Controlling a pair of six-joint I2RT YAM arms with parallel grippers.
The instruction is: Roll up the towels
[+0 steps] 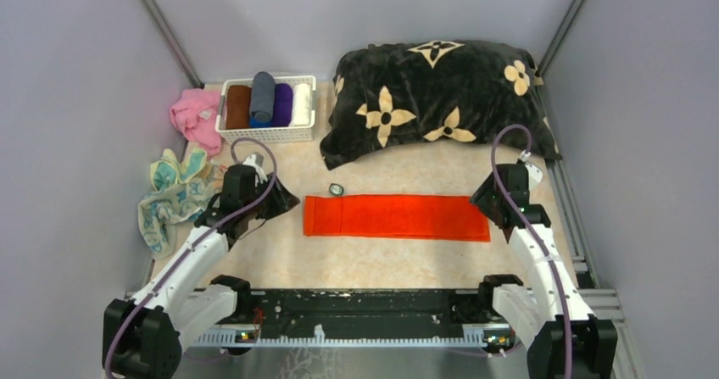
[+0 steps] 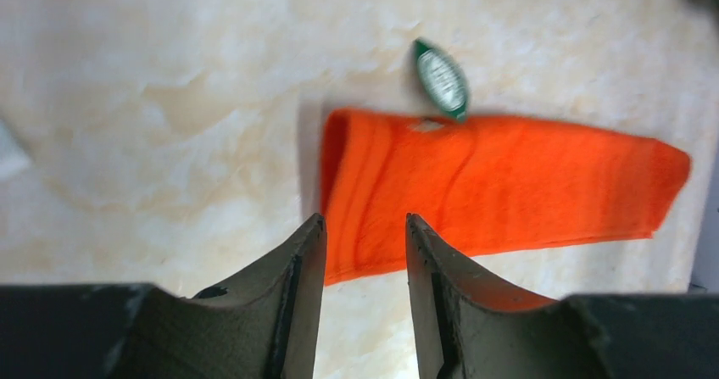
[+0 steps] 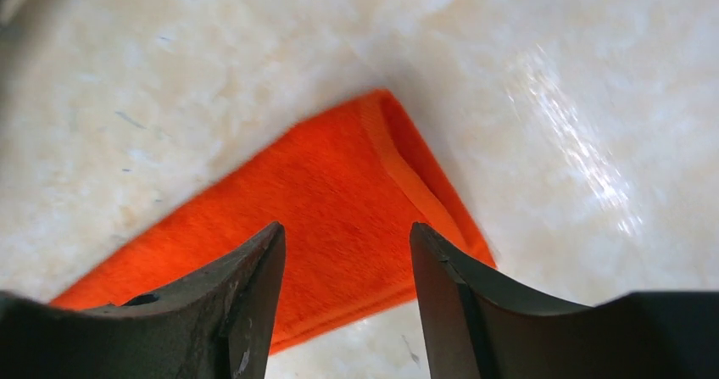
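An orange towel (image 1: 396,216) lies as a long flat strip across the middle of the table, with folded edges at both ends. My left gripper (image 1: 290,203) is open above and just beyond its left end; the left wrist view shows that end below, between the fingers. My right gripper (image 1: 478,197) is open over the towel's right end, and in the right wrist view the towel (image 3: 339,218) lies beneath the fingers. Rolled towels (image 1: 262,101) in several colours fill a white basket (image 1: 271,135) at the back left.
A dark patterned pillow (image 1: 441,99) fills the back right. A pink cloth (image 1: 196,114) and a crumpled patterned towel (image 1: 174,201) lie at the left. A small round object (image 1: 337,189) lies just behind the orange towel. The table's front strip is clear.
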